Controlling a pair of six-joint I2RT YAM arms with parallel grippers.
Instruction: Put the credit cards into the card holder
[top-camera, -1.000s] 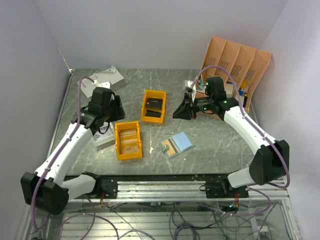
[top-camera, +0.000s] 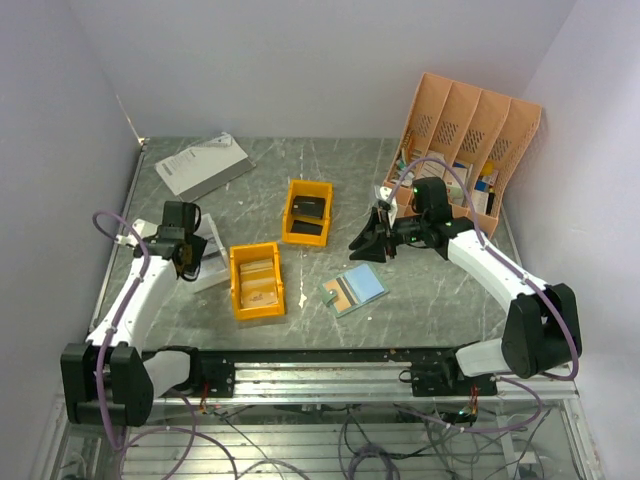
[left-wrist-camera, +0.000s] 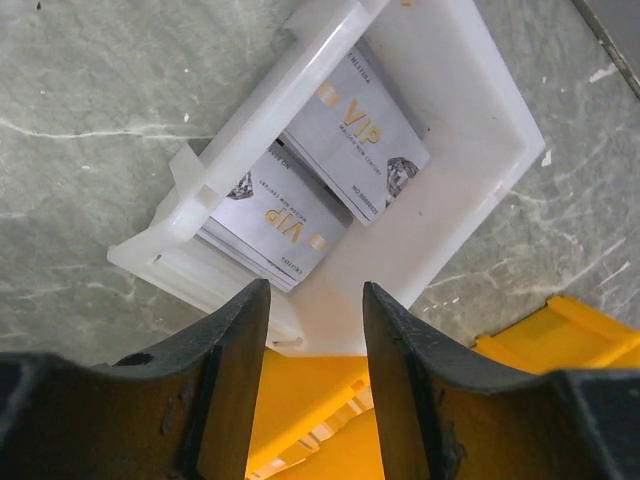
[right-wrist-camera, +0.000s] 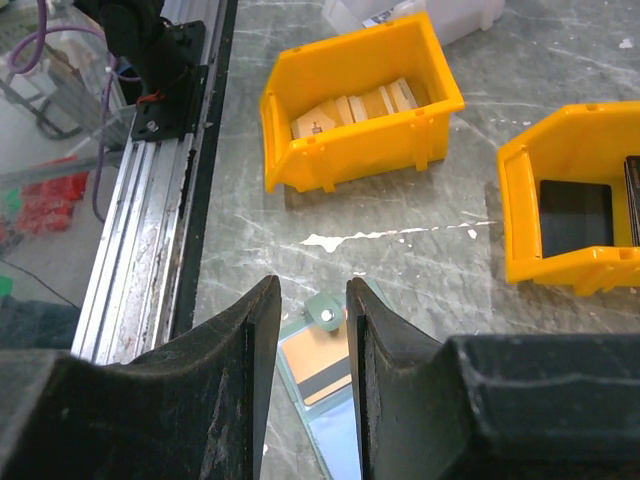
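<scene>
Two stacks of white VIP cards (left-wrist-camera: 355, 130) lie inside a white bin (left-wrist-camera: 470, 95) in the left wrist view. Above that bin hovers my left gripper, open and empty, its fingertips short of the cards. A pale blue-green card holder (top-camera: 353, 289) rests flat at the middle front of the table, with tan and dark strips and a round snap (right-wrist-camera: 325, 312) at one end. Over the table to the holder's upper right is my right gripper, part open with nothing between its fingers.
Between the white bin and the holder stands a yellow bin (top-camera: 258, 281) with tan cards. Farther back, another yellow bin (top-camera: 307, 212) holds dark items. A grey box (top-camera: 205, 168) sits back left, an orange rack (top-camera: 470, 135) back right. Bare table surrounds the holder.
My left gripper has swung left, from beside the yellow bins to over the white bin. The right arm has shifted slightly downward in the top view. The holder and bins stay put.
</scene>
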